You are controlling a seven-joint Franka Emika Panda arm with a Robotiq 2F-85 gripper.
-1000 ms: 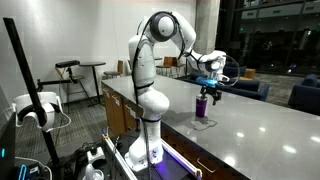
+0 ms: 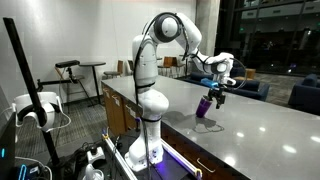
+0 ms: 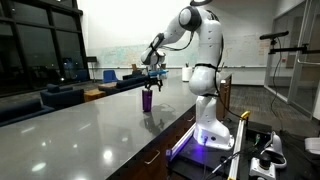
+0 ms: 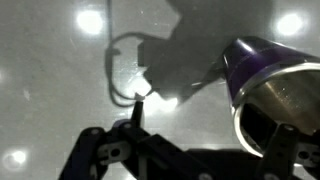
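Observation:
A shiny purple cup [image 2: 204, 107] stands on the grey table, its open mouth upward; exterior view 1 suggests a slight lean, but exterior view 2 shows the cup [image 3: 147, 101] nearly upright. At the right of the wrist view, the cup's purple side [image 4: 245, 62] and pale rim are visible, partly covered by one finger. My gripper is open, with that right finger overlapping the cup's mouth and the other finger over bare table. Whether the right finger is inside the cup or only above it, I cannot tell. No object is held.
The grey table [image 2: 260, 128] is broad and clear around the cup. Dark sofas [image 3: 60, 99] and chairs are farther back.
In exterior view 1, my gripper has come down beside the cup. The cup's outline has shifted slightly to the right and looks more slanted.

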